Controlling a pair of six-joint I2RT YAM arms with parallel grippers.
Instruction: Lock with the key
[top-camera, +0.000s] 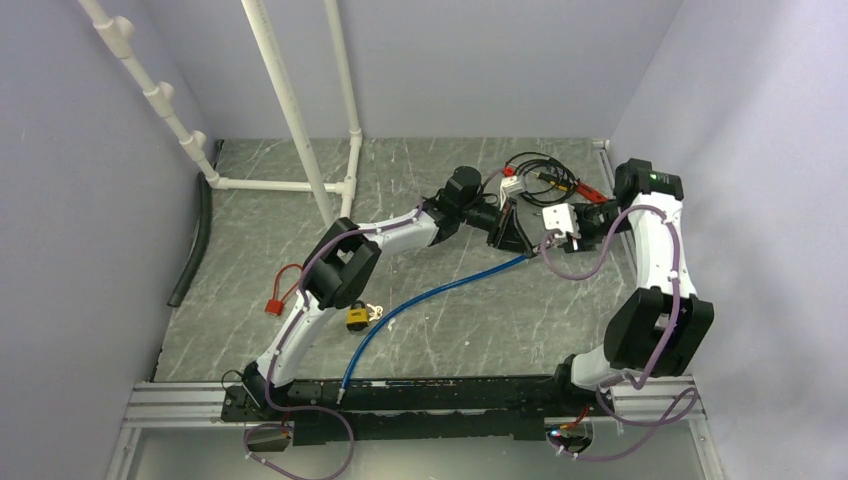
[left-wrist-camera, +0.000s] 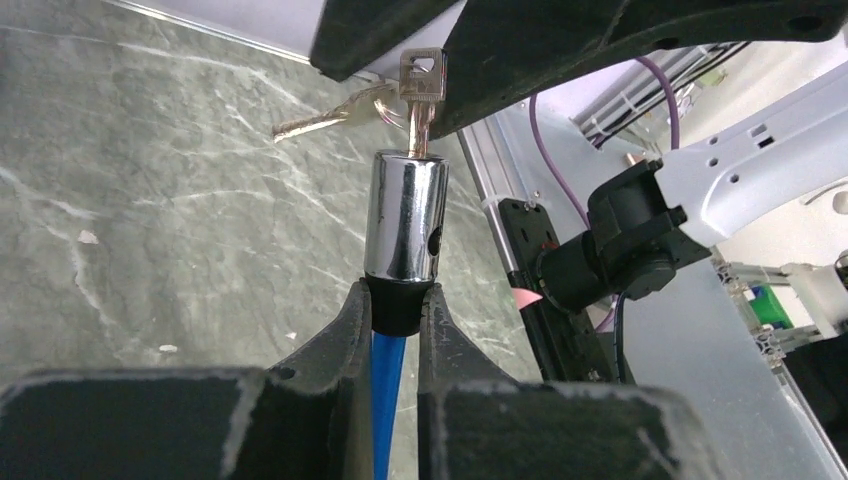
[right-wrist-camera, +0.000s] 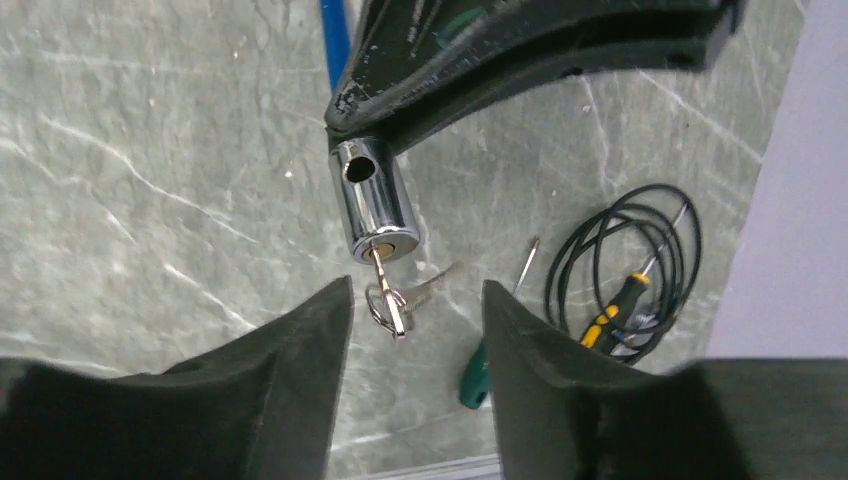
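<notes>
A blue cable lock runs from my left gripper to its loose end low in the top view. In the left wrist view, that gripper is shut on the black collar below the lock's chrome cylinder, which stands upright there. A key sits in the cylinder's end, and a second key hangs from it on a ring. My right gripper is part open. Its fingers stand on either side of the key, with gaps showing in the right wrist view.
A black coiled cable, a yellow-black screwdriver and a green-handled screwdriver lie near the right gripper. A yellow padlock and a red padlock lie to the left. The front middle of the floor is mostly clear.
</notes>
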